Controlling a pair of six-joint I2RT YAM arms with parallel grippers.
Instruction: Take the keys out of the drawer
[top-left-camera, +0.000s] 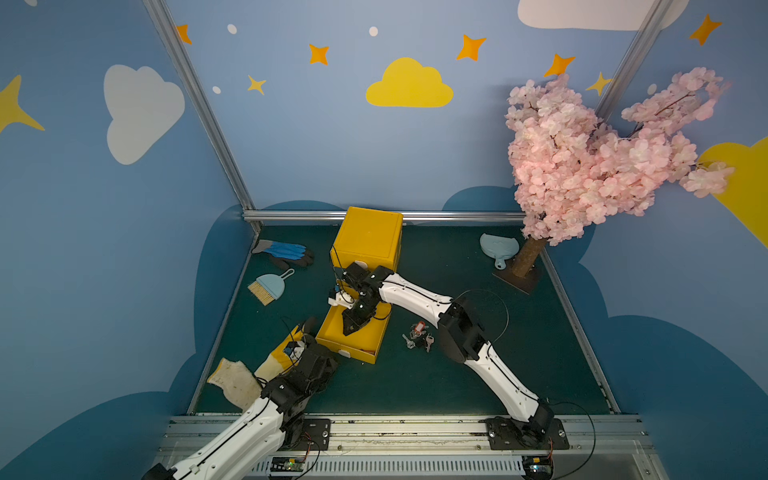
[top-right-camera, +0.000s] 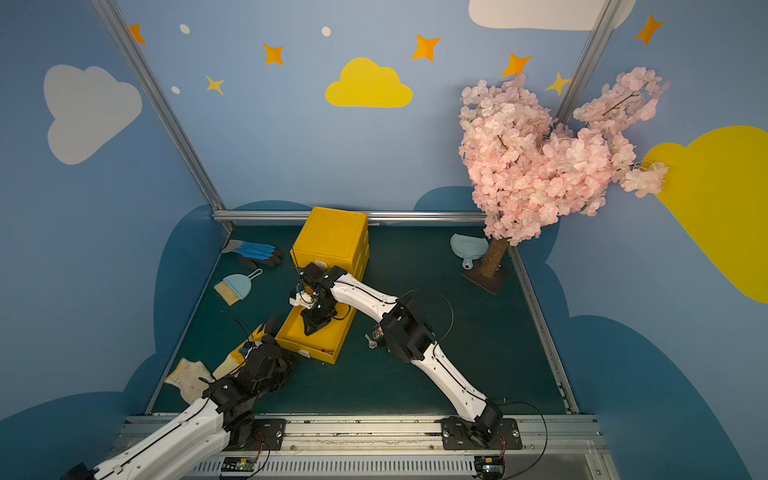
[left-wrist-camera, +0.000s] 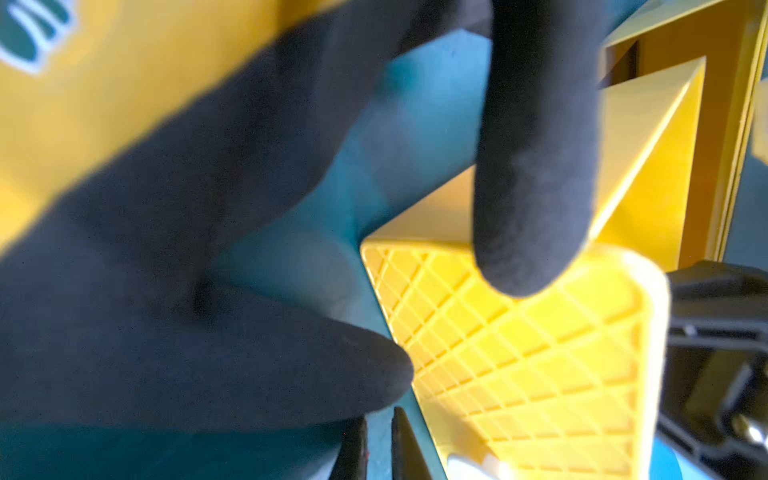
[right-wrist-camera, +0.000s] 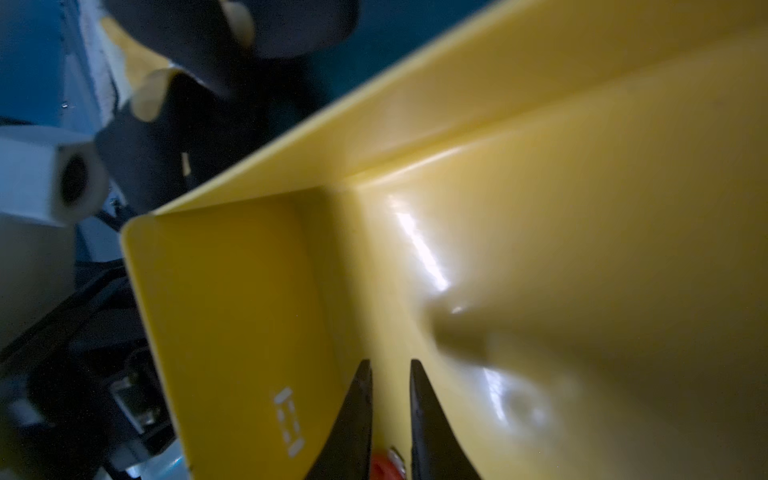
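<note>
The yellow drawer (top-left-camera: 344, 340) is pulled out of the yellow box (top-left-camera: 368, 232). My right gripper (top-left-camera: 349, 328) is over the drawer's inside, shut, its fingers (right-wrist-camera: 356, 416) holding nothing that shows. Past the fingertips, a small red item with a metal bit (right-wrist-camera: 386, 466) lies in the drawer's corner; it is too cut off to identify. A bunch of keys (top-left-camera: 418, 336) rests on the green floor to the right of the drawer. My left gripper is low by the drawer's patterned front (left-wrist-camera: 520, 360), its fingers close together; what lies between them is hidden.
A yellow glove with black fingers (left-wrist-camera: 320, 376) lies by the left gripper. A dustpan (top-left-camera: 500, 248) and the tree's base (top-left-camera: 520, 276) stand at the right; a brush (top-left-camera: 272, 286) and blue glove (top-left-camera: 284, 252) at the left. The right-hand floor is mostly clear.
</note>
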